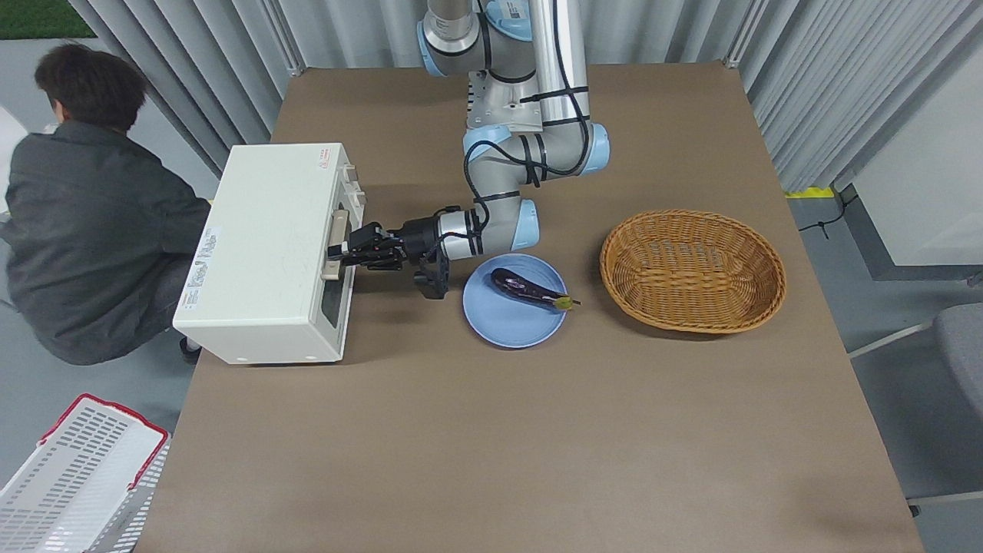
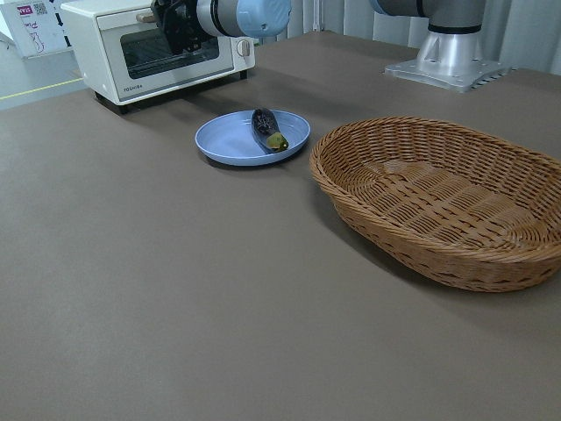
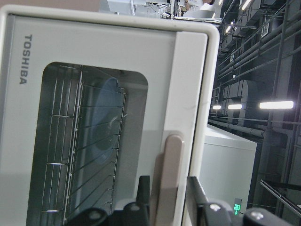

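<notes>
The white toaster oven (image 1: 258,249) has its glass door (image 3: 94,136) closed. My gripper (image 1: 336,252) is at the pale door handle (image 3: 169,174); in the wrist view its fingers stand apart, one either side of the handle's lower part. Whether they touch it is unclear. A dark purple eggplant (image 1: 525,289) with a green stem lies on a blue plate (image 1: 507,327) beside the oven.
A wicker basket (image 1: 691,272) sits on the right of the brown table (image 1: 525,442), whose front part is clear. A person (image 1: 97,230) crouches beside the table at the left; a white rack (image 1: 78,475) stands on the floor.
</notes>
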